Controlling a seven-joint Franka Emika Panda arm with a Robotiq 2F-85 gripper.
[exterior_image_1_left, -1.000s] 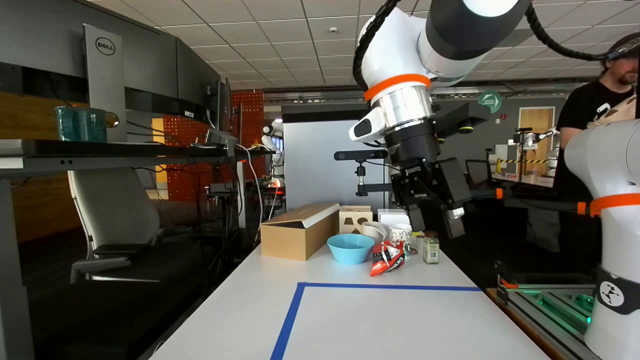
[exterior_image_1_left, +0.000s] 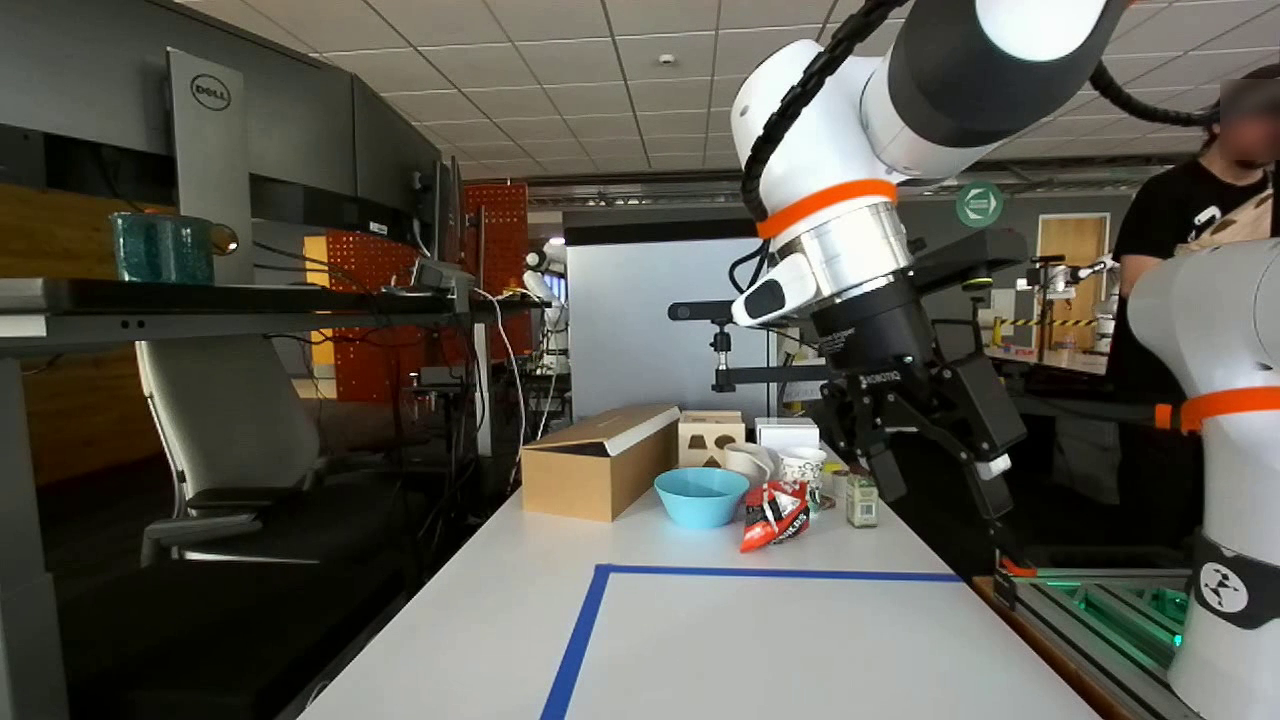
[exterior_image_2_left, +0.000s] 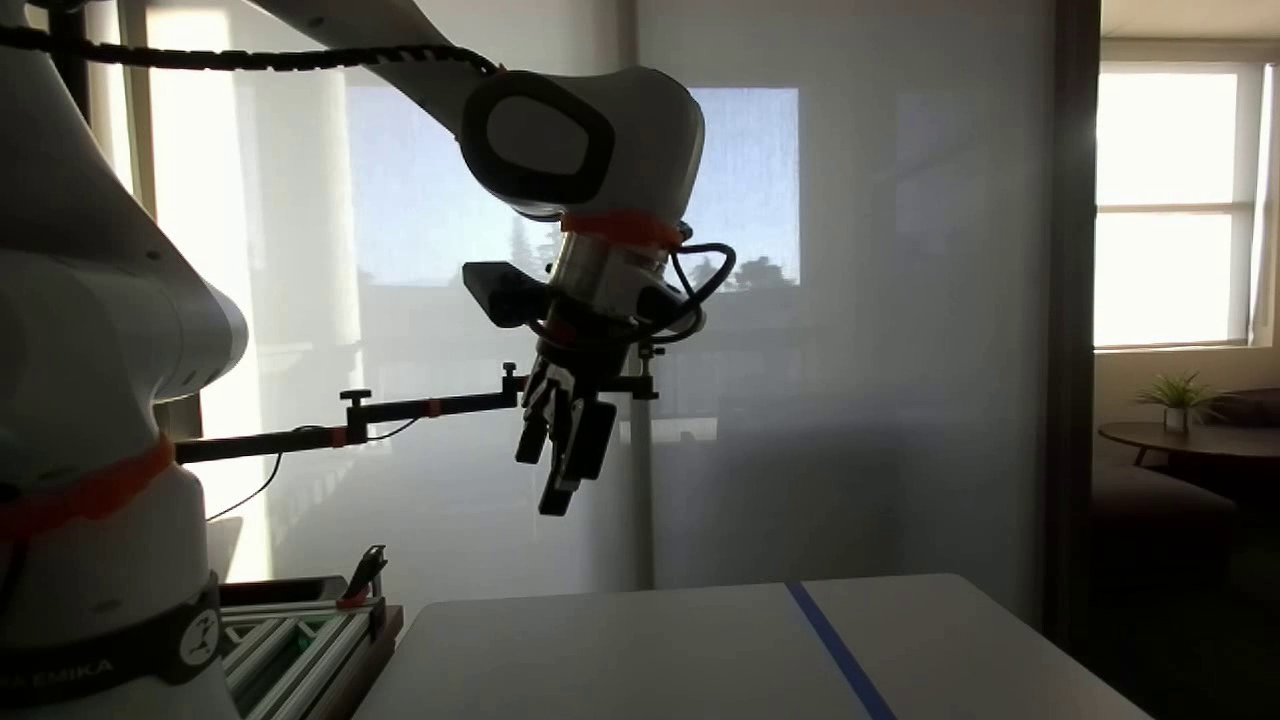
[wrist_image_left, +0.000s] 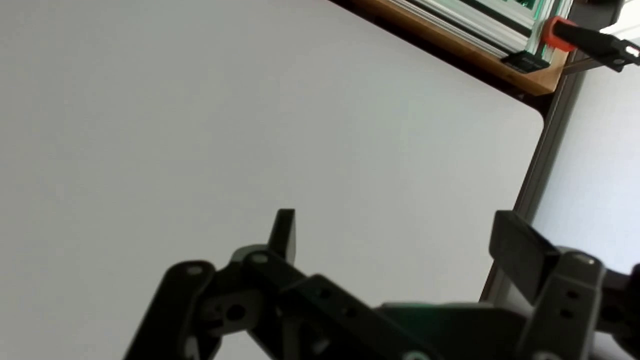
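My gripper is open in the wrist view, its two fingers wide apart with only bare white tabletop (wrist_image_left: 240, 120) beneath them. In exterior view 1 the gripper (exterior_image_1_left: 942, 480) hangs tilted above the table's right side. Exterior view 2 also has the gripper (exterior_image_2_left: 561, 474) well clear of the table surface. Grouped at the table's far end are a blue bowl (exterior_image_1_left: 701, 498), a red snack bag (exterior_image_1_left: 775, 516), a small spice jar (exterior_image_1_left: 861, 500) and a patterned cup (exterior_image_1_left: 801, 468).
A cardboard box (exterior_image_1_left: 588, 478) stands left of the bowl, with a wooden shape box (exterior_image_1_left: 708, 434) behind. Blue tape (exterior_image_1_left: 780, 572) marks an empty area of table. Beside the table edge, a metal frame (wrist_image_left: 480, 24) carries a black-and-orange clamp (wrist_image_left: 582, 39).
In exterior view 1 the arm and gripper have shifted to the right and slightly lower, away from the objects. The objects on the table have not moved.
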